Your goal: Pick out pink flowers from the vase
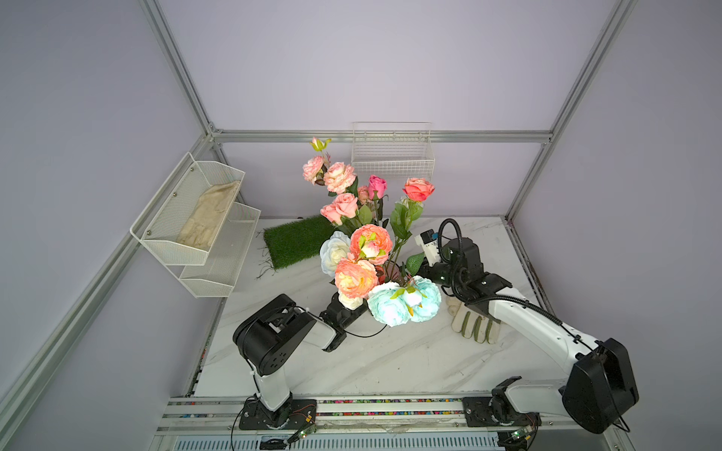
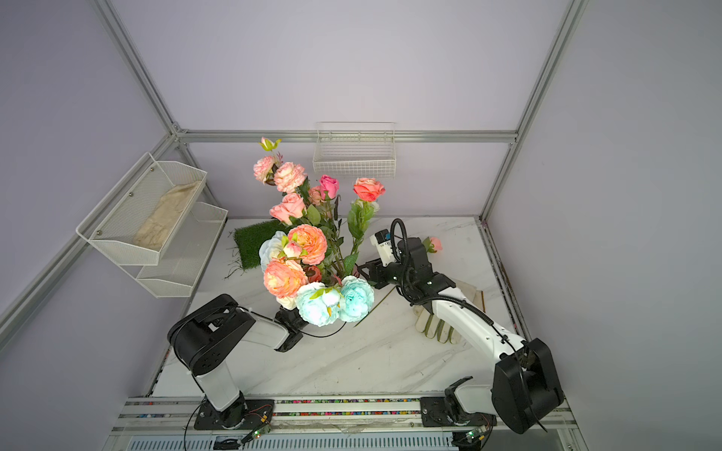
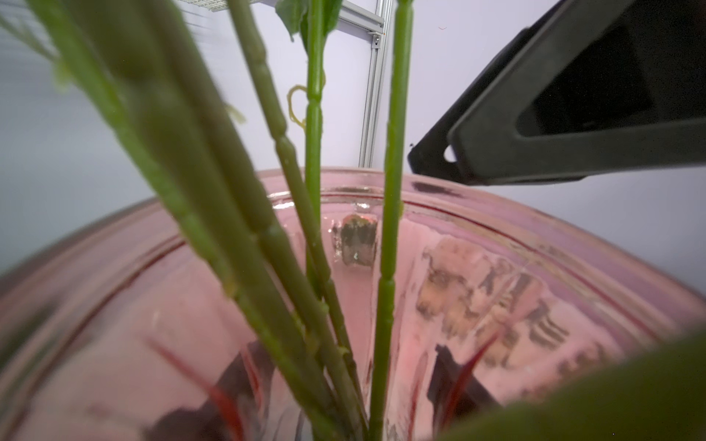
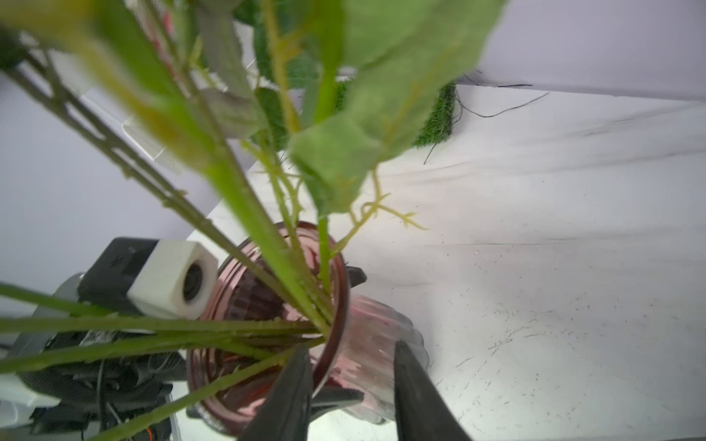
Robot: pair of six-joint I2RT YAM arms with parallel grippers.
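Note:
The translucent pink vase [image 4: 386, 352] stands on the table, full of flowers. My left gripper is shut on it, one dark finger on each side; in the left wrist view the fingers [image 3: 459, 389] show through the glass. Pink flowers [image 1: 340, 177] and a deeper pink rose [image 1: 377, 186] rise toward the back, with a coral-red rose [image 1: 418, 189] to their right. Orange blooms [image 1: 355, 278] and pale blue ones [image 1: 406, 302] crowd the front. My right gripper is open beside the vase rim, nothing visible between its fingers; stems [image 4: 272, 242] lean close by.
A pink flower [image 2: 434, 244] lies on the table behind the right arm. Gloves [image 1: 475, 323] lie under that arm. Artificial grass [image 1: 297, 240] is at the back left, white wire shelves [image 1: 199, 225] at the left wall. The front middle table is bare.

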